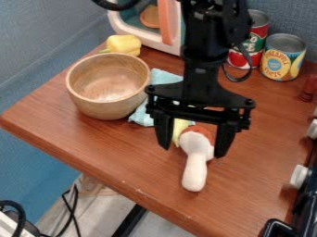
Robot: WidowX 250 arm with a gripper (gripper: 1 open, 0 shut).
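My black gripper (pixel 192 139) hangs in the middle of the camera view, open, its two fingers apart above a soft mushroom toy with a white stem and an orange-brown cap lying on the table. The toy's rounded end sits between and behind the fingertips, partly hidden. A small yellow item shows behind the gripper, mostly hidden.
The wooden table (pixel 74 130) holds a wooden bowl (pixel 107 97) at left, a light blue cloth (pixel 141 115), a yellow object (pixel 122 43), cans (pixel 283 57) at back right, and a white-and-orange appliance at the back. Dark equipment stands at the right edge.
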